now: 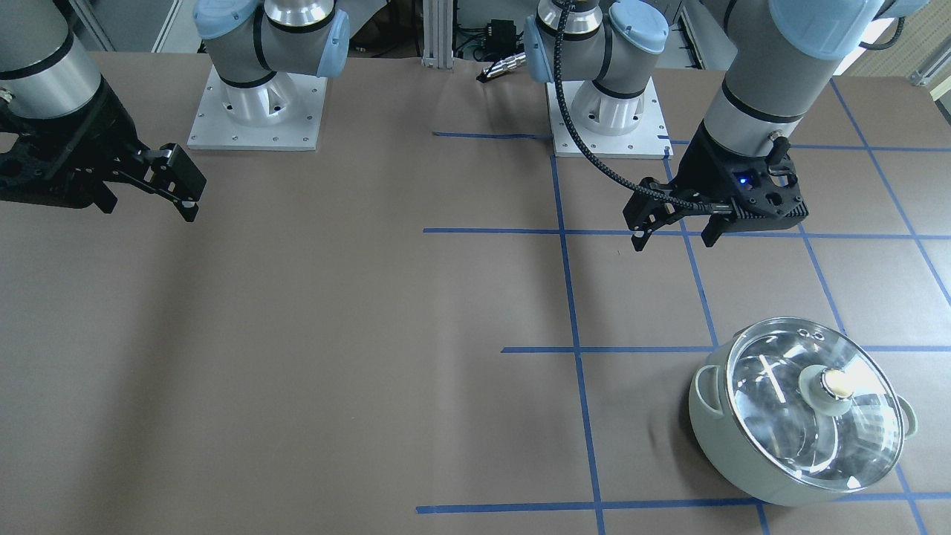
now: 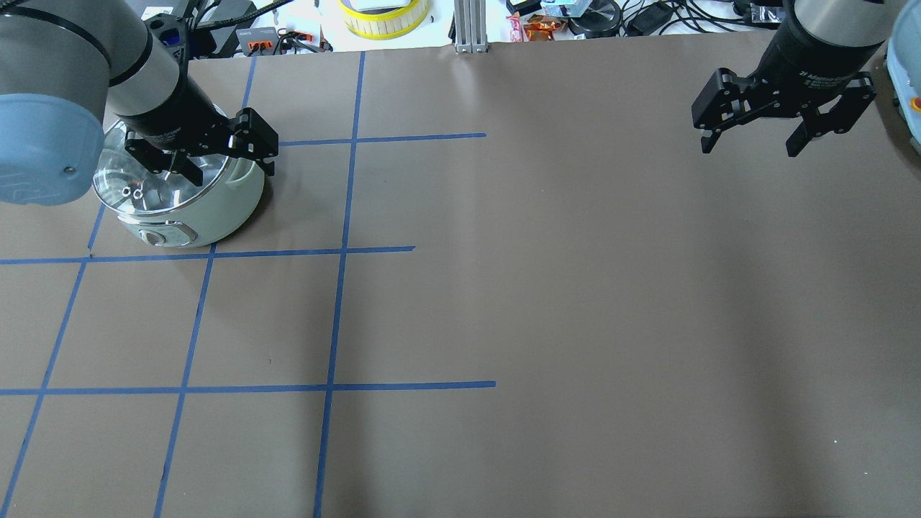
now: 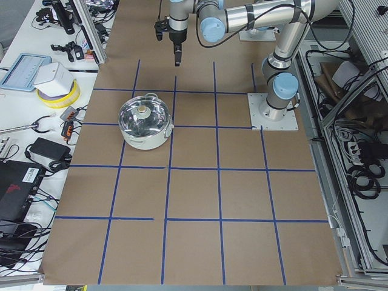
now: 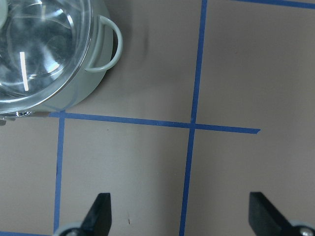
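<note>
A pale pot [image 1: 731, 446] with a glass lid [image 1: 784, 401] and central knob [image 1: 836, 383] sits on the blue-taped grid; it also shows in the left view [image 3: 145, 136] and at the upper left of the wrist view [image 4: 78, 86]. The gripper [image 1: 672, 233] hangs in the air above and behind the pot, its fingers apart with nothing between them. In the top view it [image 2: 233, 175] overlaps the pot. Its two fingertips sit at the bottom corners of the wrist view, wide apart over bare table.
A second black gripper [image 2: 747, 147] hangs over the plain part of the table [image 2: 604, 302]. Other arm bases stand at the back. Cables and boxes crowd a side bench [image 3: 18, 109]. Most of the taped grid is clear.
</note>
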